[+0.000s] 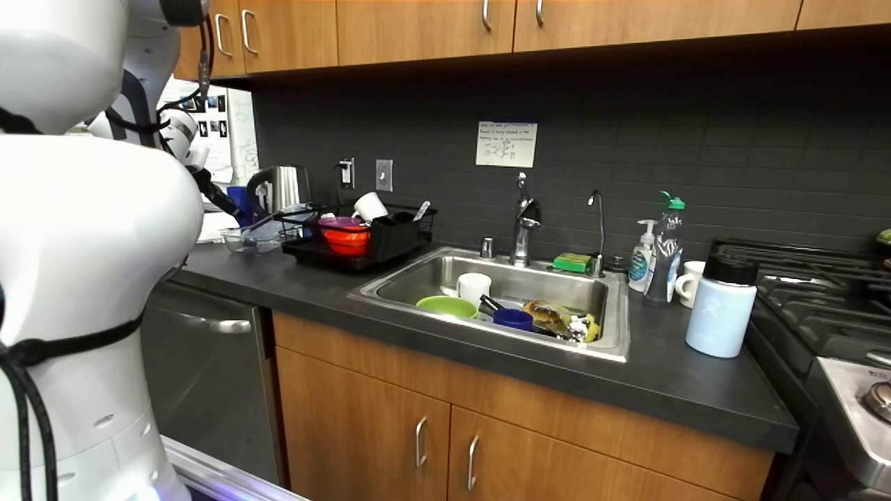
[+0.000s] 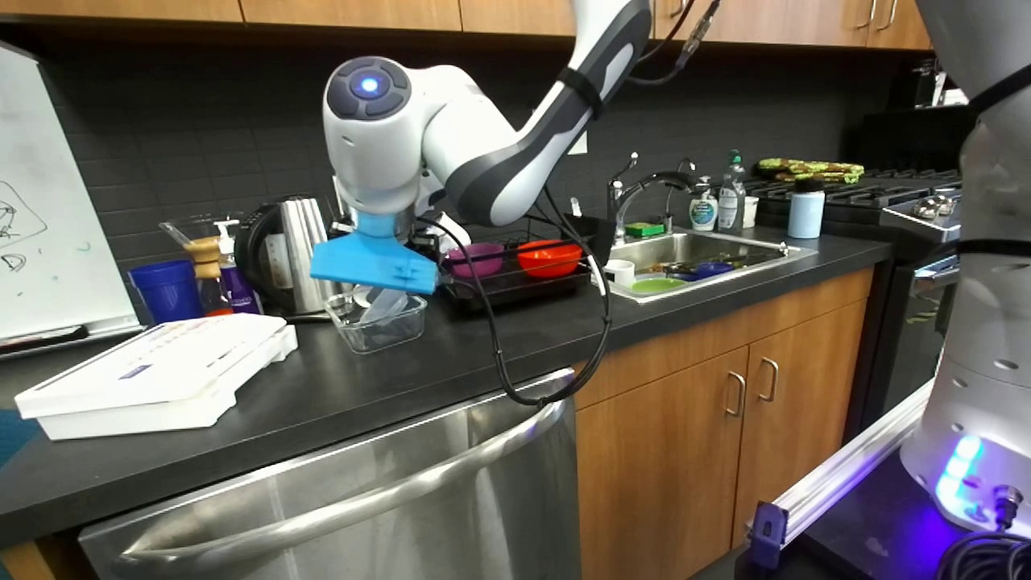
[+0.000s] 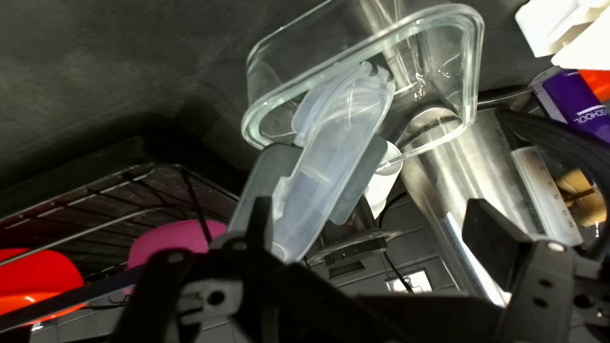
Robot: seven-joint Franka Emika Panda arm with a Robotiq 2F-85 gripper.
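Observation:
In the wrist view my gripper stands open, its two dark fingers wide apart. Between and beyond them lies a translucent plastic piece with grey parts (image 3: 337, 154). This piece leans over the rim of a clear glass container (image 3: 469, 74), which sits on the counter. Exterior view 2 shows the glass container (image 2: 396, 333) just below the blue part (image 2: 372, 263) on my wrist, with the plastic piece (image 2: 384, 305) tilted in it. The fingers are hard to make out there. In exterior view 1 the dark gripper (image 1: 230, 203) hangs above the counter's left end.
Close by stand a steel kettle (image 2: 307, 253) and a black dish rack (image 2: 522, 290) with a purple bowl (image 2: 475, 261) and a red bowl (image 2: 548, 259). A white box (image 2: 159, 362) lies left of the container. The counter front is clear. The sink (image 1: 493, 284) holds dishes.

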